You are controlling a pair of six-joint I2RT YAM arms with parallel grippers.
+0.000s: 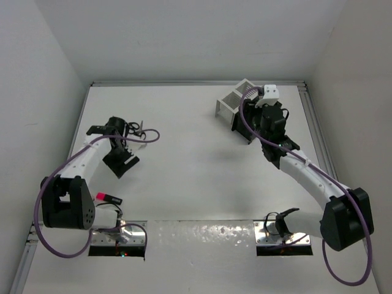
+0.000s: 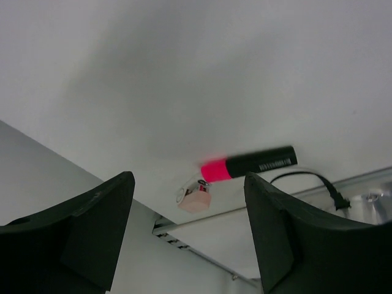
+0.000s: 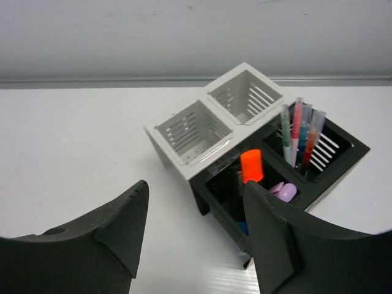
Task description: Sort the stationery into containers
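A marker (image 1: 109, 198) with a pink cap and dark body lies on the table near the front left edge. In the left wrist view this marker (image 2: 260, 163) is below centre, beyond the gap of my left gripper, which is open and empty. Scissors (image 1: 134, 130) lie farther back, partly covered by the left arm. My right gripper stands open in front of the white two-part container (image 3: 242, 130) and the black container (image 3: 358, 150). Several pens (image 3: 296, 131) stand in the black one; an orange-capped item (image 3: 252, 165) and purple pieces (image 3: 286, 192) share its nearer compartment.
Between the arms, the middle of the white table (image 1: 184, 159) is bare. A cable (image 2: 306, 174) runs beside the marker at the front edge. Side walls rise close to both arms.
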